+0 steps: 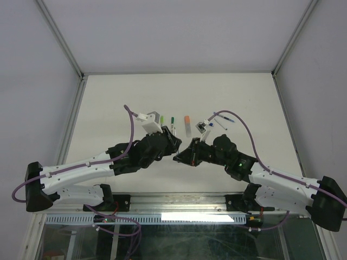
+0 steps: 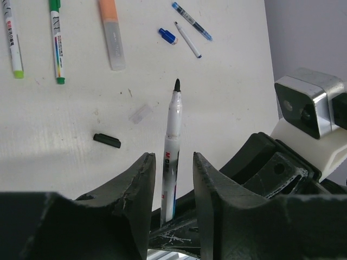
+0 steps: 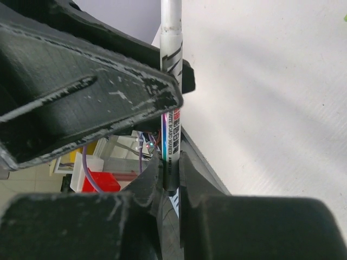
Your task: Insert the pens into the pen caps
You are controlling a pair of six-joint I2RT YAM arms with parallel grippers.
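Observation:
A white marker (image 2: pixel 171 151) with its black tip bare points away from the left wrist camera. My right gripper (image 1: pixel 179 158) is shut on the marker's lower part, as the right wrist view shows (image 3: pixel 171 151). My left gripper is open around the marker, its two fingers standing apart on either side of it. A black cap (image 2: pixel 107 140) lies on the table, and a blue cap (image 2: pixel 167 36) lies farther back beside a thin white pen (image 2: pixel 188 40).
A green pen (image 2: pixel 56 43), a light-green pen (image 2: pixel 12 38), an orange-topped pen (image 2: pixel 111 38) and a blue pen (image 2: pixel 192 20) lie on the white table (image 1: pixel 114 92). The back of the table is clear.

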